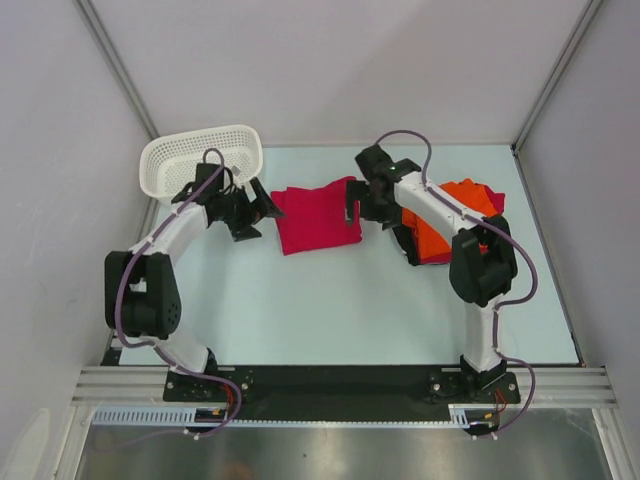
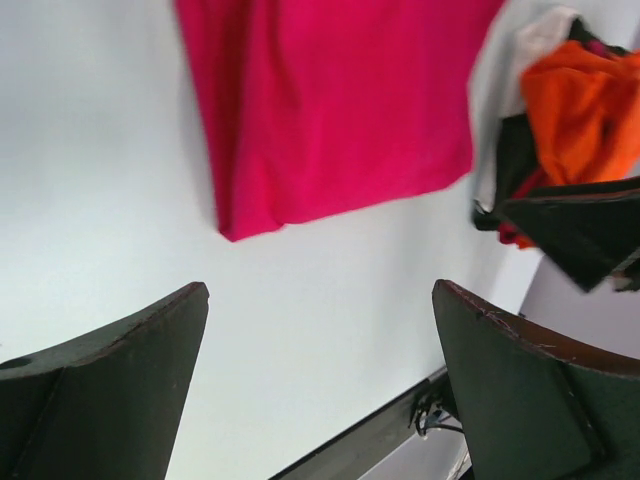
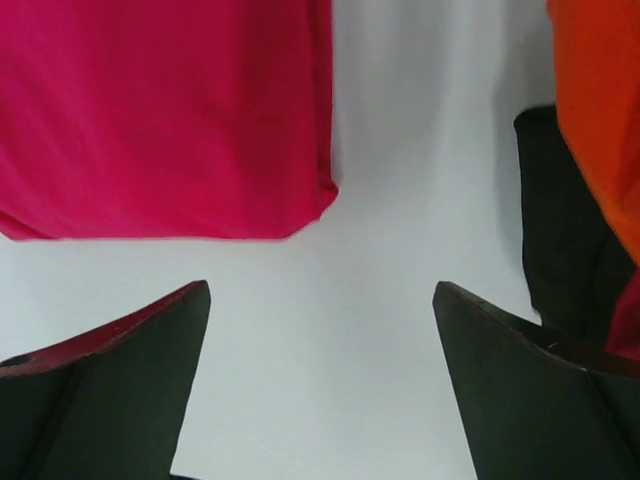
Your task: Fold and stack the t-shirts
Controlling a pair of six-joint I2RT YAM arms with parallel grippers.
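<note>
The crimson t-shirt [image 1: 318, 218] lies folded into a rough rectangle at the middle back of the table. My left gripper [image 1: 266, 212] hovers at its left edge, fingers spread and empty; in the left wrist view a corner of the crimson shirt [image 2: 262, 205] shows beyond them. Over the shirt's right edge, my right gripper [image 1: 370, 205] is open. The right wrist view shows the shirt's near right corner [image 3: 290, 200] ahead of the fingertips, with bare table between them. On the right lies a stack of folded shirts [image 1: 470, 195], orange on top, partly hidden by the right arm.
A white basket [image 1: 160, 160] stands at the back left, behind the left arm. In the right wrist view, a black fold [image 3: 565, 215] sticks out under the orange cloth. The front middle of the table [image 1: 310, 315] is clear.
</note>
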